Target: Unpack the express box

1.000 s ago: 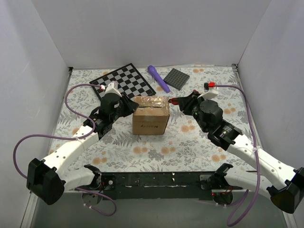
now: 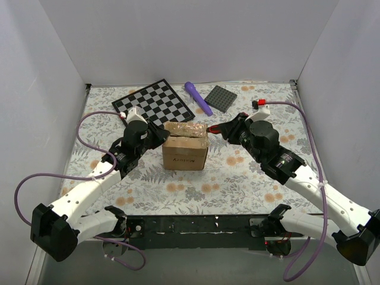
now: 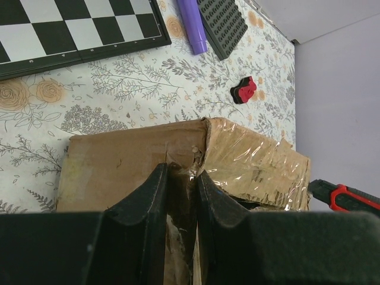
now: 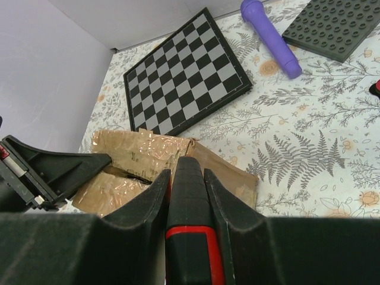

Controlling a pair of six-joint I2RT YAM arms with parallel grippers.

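Observation:
The brown cardboard box [image 2: 184,159] stands on the floral mat with clear tape on its top, and the top seam is split with a dark gap showing. At the box's left top edge my left gripper [image 2: 167,135] is shut on cardboard and tape; the left wrist view shows the taped flap [image 3: 255,160] rising beside its fingers. My right gripper is closed around a black-and-red cutter [image 4: 191,199]. The cutter's red body reaches the box's right top edge in the top view; its blade tip cannot be made out. The box's contents are hidden.
Behind the box lie a checkered board [image 2: 155,105], a purple microphone-shaped object [image 2: 197,98] and a dark studded plate [image 2: 220,98]. A small red-and-black item [image 3: 243,90] rests on the mat. Bare mat [image 2: 196,196] lies in front of the box.
The box has shifted slightly left and toward the front, along with my left gripper. My right gripper, with the cutter, has moved a little left too. The gap along the top looks wider.

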